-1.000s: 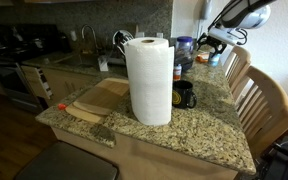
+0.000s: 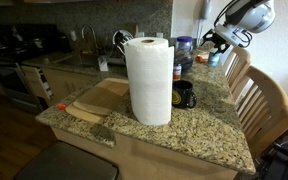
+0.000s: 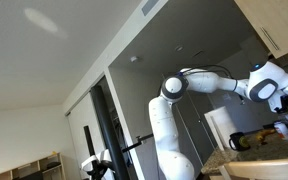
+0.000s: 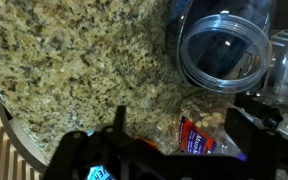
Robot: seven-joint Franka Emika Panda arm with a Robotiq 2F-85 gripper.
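My gripper is over the granite counter [image 4: 79, 65] in the wrist view, its dark fingers apart with nothing seen held between them. A clear round container [image 4: 224, 48] lies at the upper right of that view. Below it, near the right finger, is a packet [image 4: 196, 137] with red and blue print and brownish contents, partly covered by the gripper. In exterior view 1 the gripper [image 2: 216, 42] hangs at the far end of the counter, above several small items that are hard to make out.
A paper towel roll [image 2: 150, 85] stands toward the counter's front, with a black mug [image 2: 184, 95] beside it. Cutting boards [image 2: 102, 96] lie to the left. Wooden chairs [image 2: 270, 105] line the right side. The counter right of the mug is clear.
In exterior view 1 the arm and gripper have shifted slightly right at the far end of the counter. The counter items look unmoved.
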